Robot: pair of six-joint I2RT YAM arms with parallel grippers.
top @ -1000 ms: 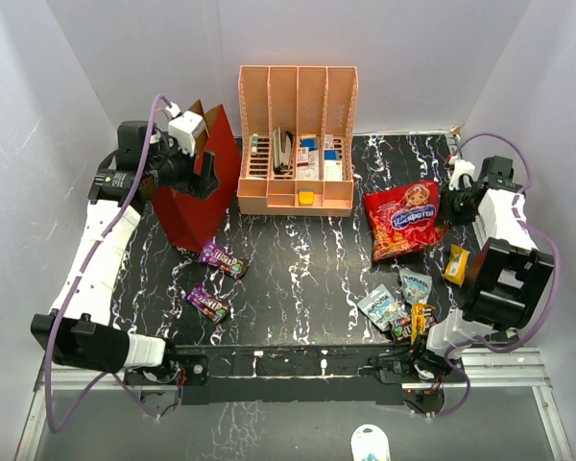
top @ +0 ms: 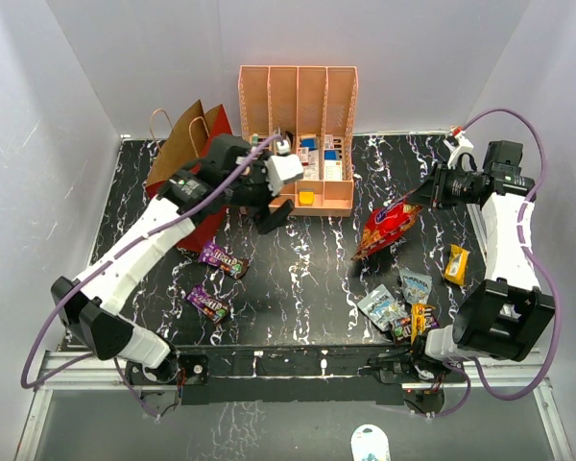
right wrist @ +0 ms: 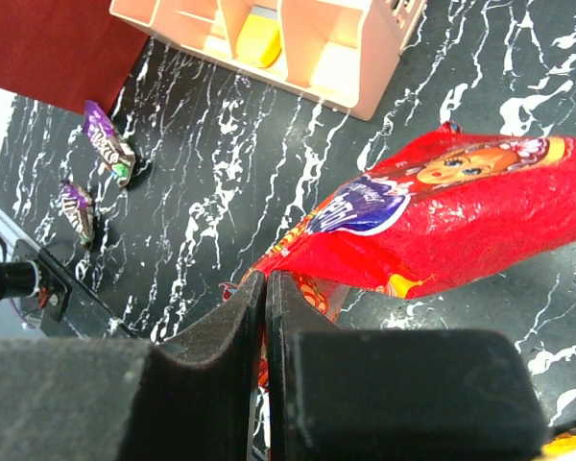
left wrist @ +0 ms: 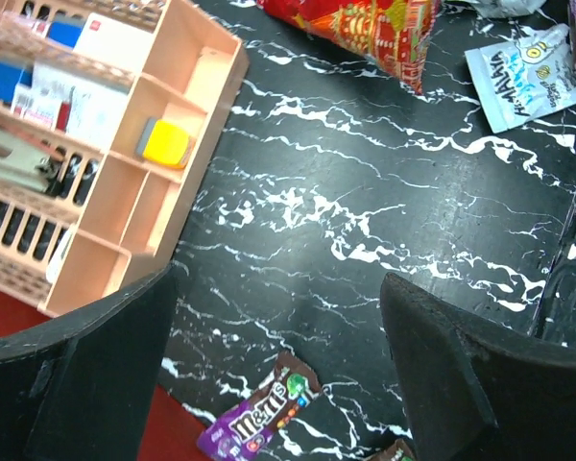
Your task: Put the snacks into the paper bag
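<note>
My right gripper (top: 428, 192) is shut on the red snack bag (top: 389, 229), which hangs tilted at the right side; in the right wrist view it fills much of the middle. My left gripper (top: 274, 206), blurred in the top view, is open and empty over the orange organizer's front. The red-and-brown paper bag (top: 200, 231) stands at the left, partly behind my left arm. Two purple M&M packets (top: 221, 259) lie before it. Silver packets (top: 378, 306), a yellow packet (top: 457, 262) and others lie at the right.
The orange organizer (top: 337, 199) stands at the back centre, holding small boxes and tools. The middle of the dark marble table is clear between the packets. The white walls close in on both sides.
My left arm has swung rightward from beside the paper bag. My right gripper has risen, lifting one end of the red snack bag, which now stands tilted.
</note>
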